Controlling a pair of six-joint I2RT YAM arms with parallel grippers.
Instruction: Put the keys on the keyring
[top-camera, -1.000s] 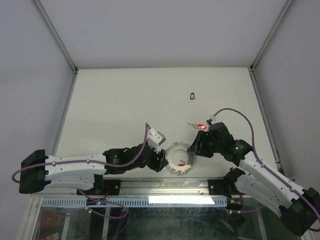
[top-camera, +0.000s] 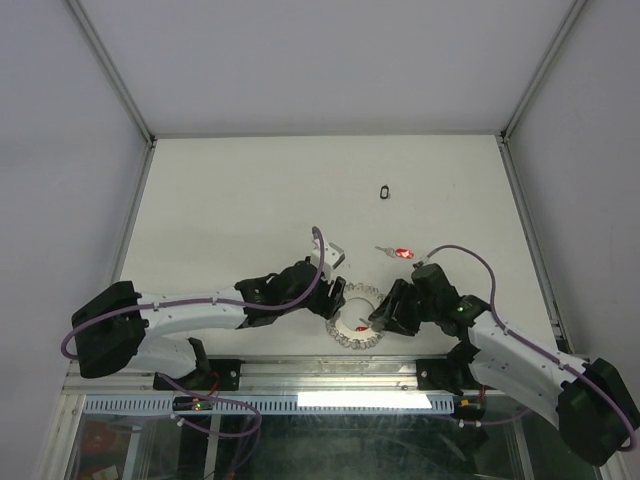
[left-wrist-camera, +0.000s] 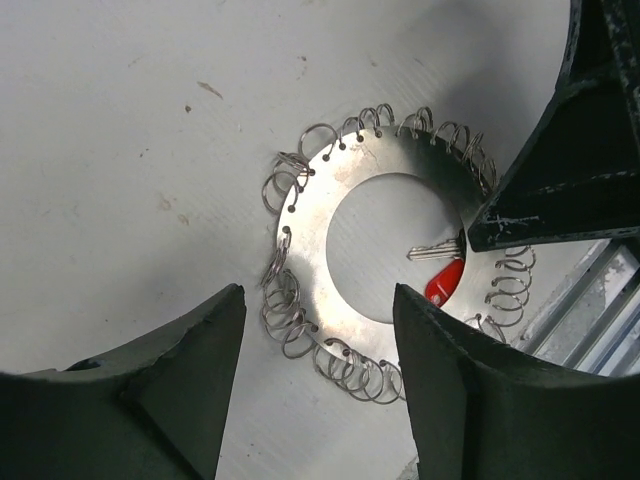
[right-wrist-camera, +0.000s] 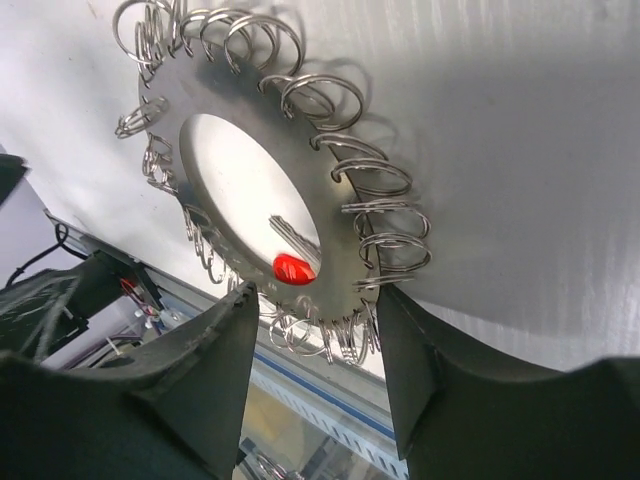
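The keyring (top-camera: 341, 335), a flat metal ring edged with wire loops, lies on the table between my grippers. A key with a red head lies in its central hole; its silver blade (right-wrist-camera: 295, 238) also shows in the right wrist view. A second red-headed key (top-camera: 403, 253) rests behind the ring. My left gripper is open near the ring's left edge, with no key between its fingers. At the right side of the ring, my right gripper is open, its fingertips close to the wire loops; whether they touch is unclear.
A small black object (top-camera: 384, 192) lies farther back on the table. The wide white tabletop (top-camera: 240, 210) behind and left is otherwise clear. A metal rail (top-camera: 300, 372) runs along the front edge, close to the ring.
My right gripper has moved left and toward the front edge at the keyring. The left gripper went back and a little right. The keyring has shifted slightly left.
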